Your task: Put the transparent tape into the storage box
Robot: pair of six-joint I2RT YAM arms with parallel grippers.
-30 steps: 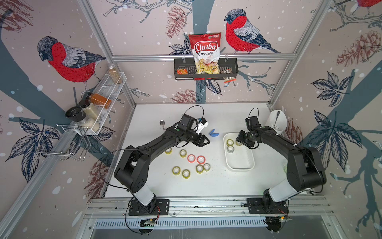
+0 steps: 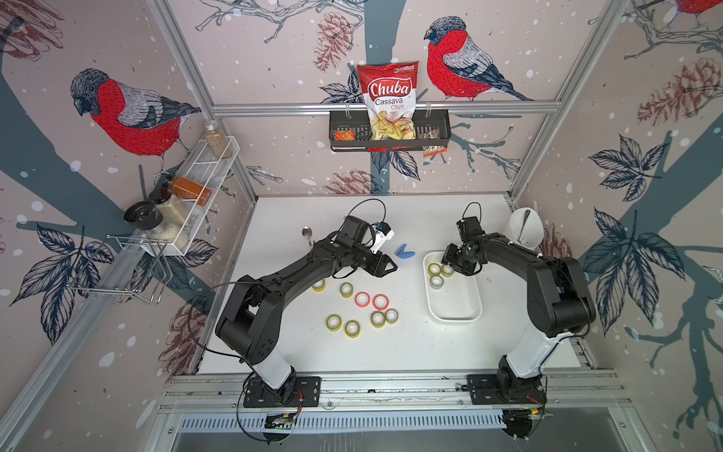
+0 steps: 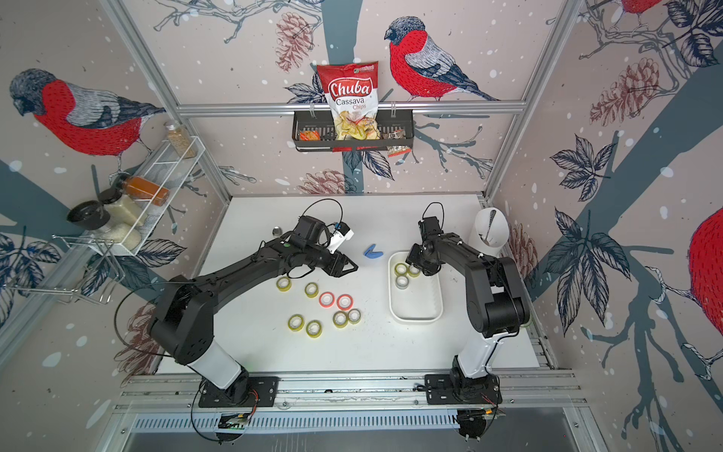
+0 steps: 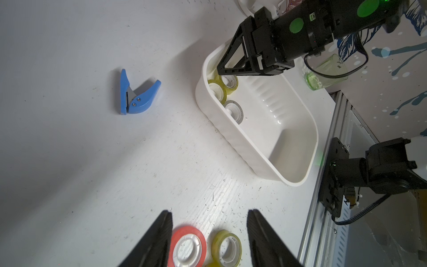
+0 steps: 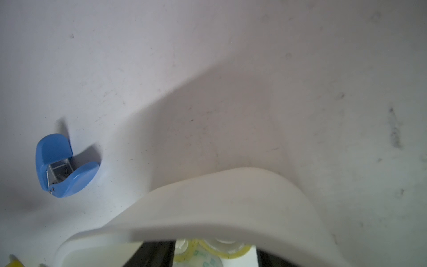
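The white storage box (image 2: 454, 307) holds several tape rolls at its back-left: yellowish rolls (image 4: 216, 93) and a clear silvery roll (image 4: 234, 111). My right gripper (image 2: 455, 262) is at the box's back rim, over those rolls, open; its tips are partly hidden by the rim in the right wrist view. My left gripper is open above the table, left of the box, nothing held. Below it lie red rolls (image 2: 361, 299) and yellowish rolls (image 2: 333, 321).
A blue hole punch (image 4: 137, 98) lies left of the box's back. A spoon (image 2: 306, 232) lies at the back left. The wall shelf with chips (image 2: 388, 101) hangs above. The front middle between box and edge is fairly clear.
My right arm has moved left and slightly back along the box's back end. My left arm and the rolls on the table look unchanged.
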